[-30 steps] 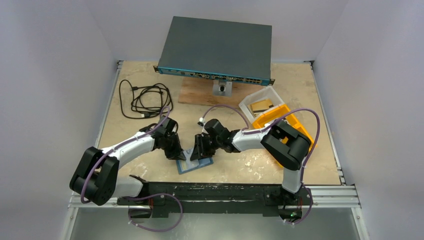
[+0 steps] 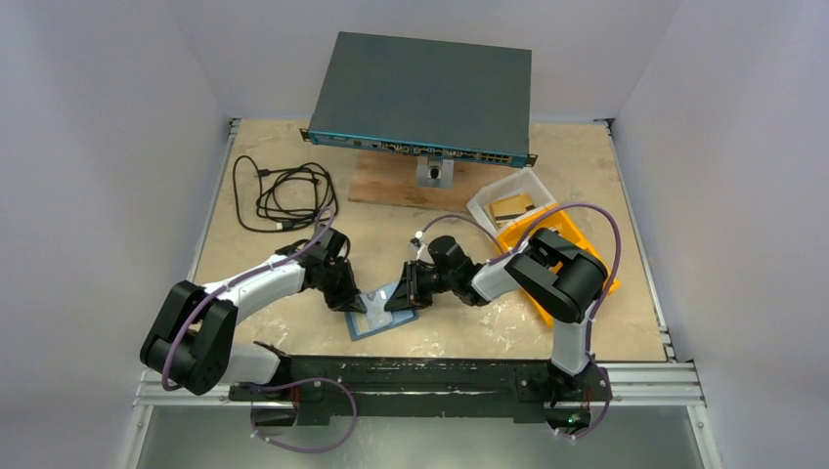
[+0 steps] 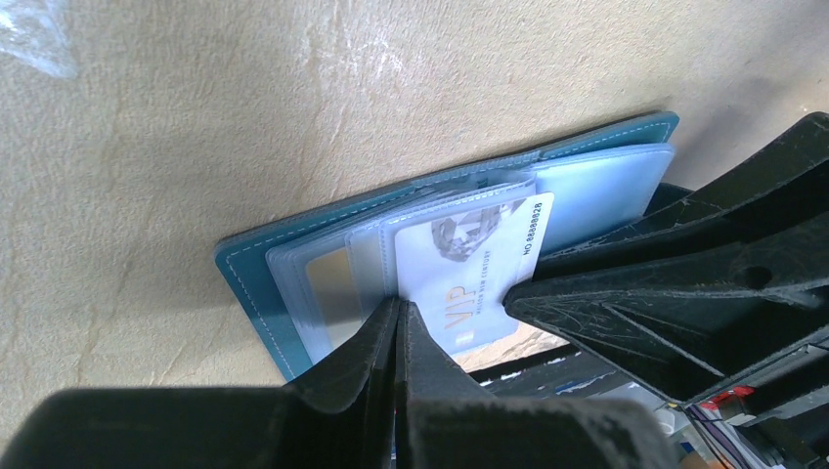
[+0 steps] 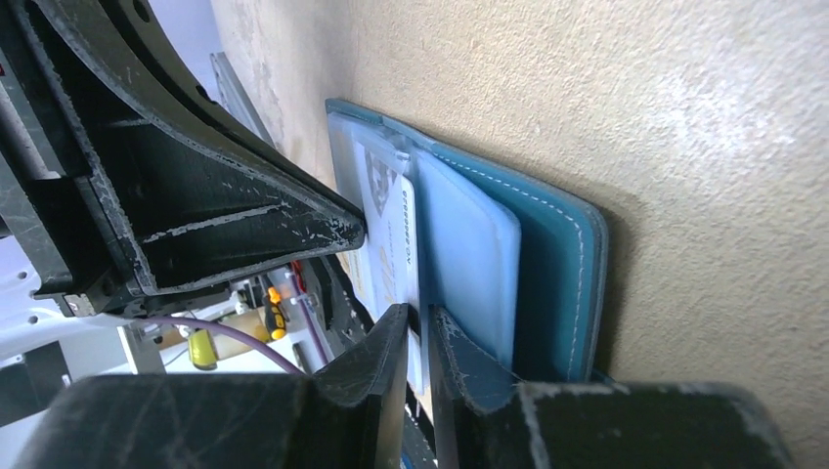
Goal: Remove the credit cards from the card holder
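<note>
The card holder lies open on the table, a blue folder with clear sleeves. A white VIP card sits in a sleeve, its numbered edge showing past the sleeve. My left gripper is shut, its tips down on the sleeves; whether a thin sleeve is pinched there is hidden. In the right wrist view, the card's edge runs down between the fingertips of my right gripper, which stand slightly apart. Behind the card, a blue sleeve stands raised outside that gap.
A white bin and a yellow bin stand at the right, the yellow one partly under my right arm. A coiled black cable lies at the back left. A network switch is at the back.
My right gripper has shifted a little to the right across the holder. The left gripper has hardly moved, and the holder stays almost in place.
</note>
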